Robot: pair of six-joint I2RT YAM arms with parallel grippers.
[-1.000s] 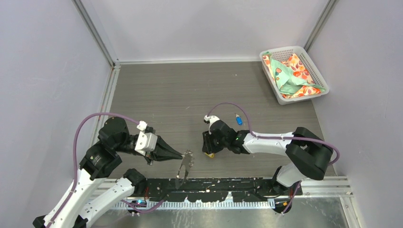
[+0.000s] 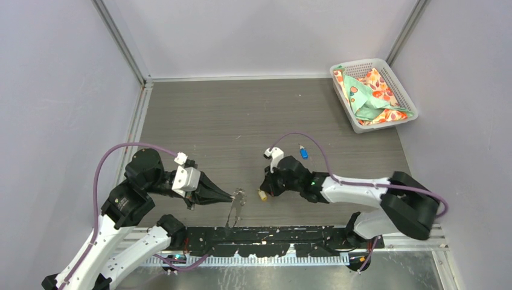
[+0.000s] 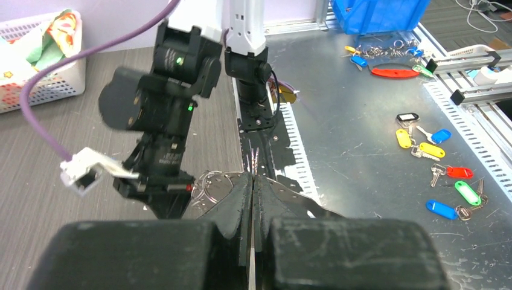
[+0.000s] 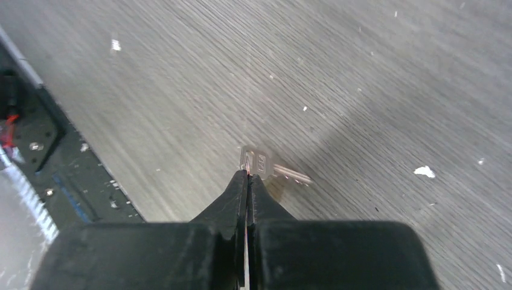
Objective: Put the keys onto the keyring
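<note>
My left gripper (image 2: 232,198) is shut on the metal keyring (image 2: 236,208), a thin flat piece with rings at its top that hangs from the fingertips. In the left wrist view, the keyring's loops (image 3: 211,186) show past the closed fingers. To its right, my right gripper (image 2: 267,190) is shut on the key with the yellow tag (image 2: 262,195). The right wrist view is blurred; a thin ring (image 4: 256,162) and the key's blade (image 4: 294,174) stick out beyond the fingertips, with most of the tag hidden by the fingers. Another key with a blue tag (image 2: 303,152) lies farther back.
At the back right stands a white basket (image 2: 392,78) with cloths. Several tagged keys, one with a red tag (image 3: 459,173), lie on the metal surface near a blue bin (image 3: 383,15). Much of the wooden floor (image 2: 223,115) is clear.
The left arm with the keyring stays put.
</note>
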